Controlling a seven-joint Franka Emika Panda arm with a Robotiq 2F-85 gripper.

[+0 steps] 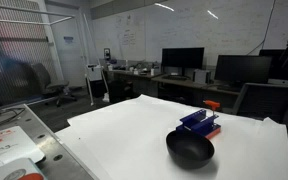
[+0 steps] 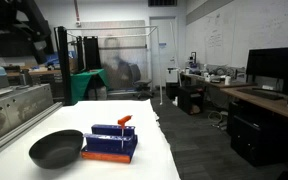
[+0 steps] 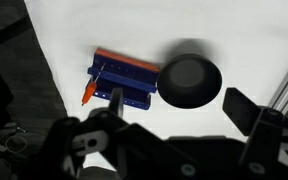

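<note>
A black round bowl rests on the white tabletop; it also shows in the second exterior view. Touching or close beside it is a blue rack with an orange-red strip along its base. A small orange object sticks up from this rack, and in the wrist view the orange object lies toward the rack's outer left side. My gripper hangs above, its fingers spread wide and open. Between them I see the bowl and part of the rack far below, nothing held.
White sheeting covers the table, with broad free room left of the bowl. In the first exterior view, a white and red item lies at the near left edge. Monitors stand on a desk behind.
</note>
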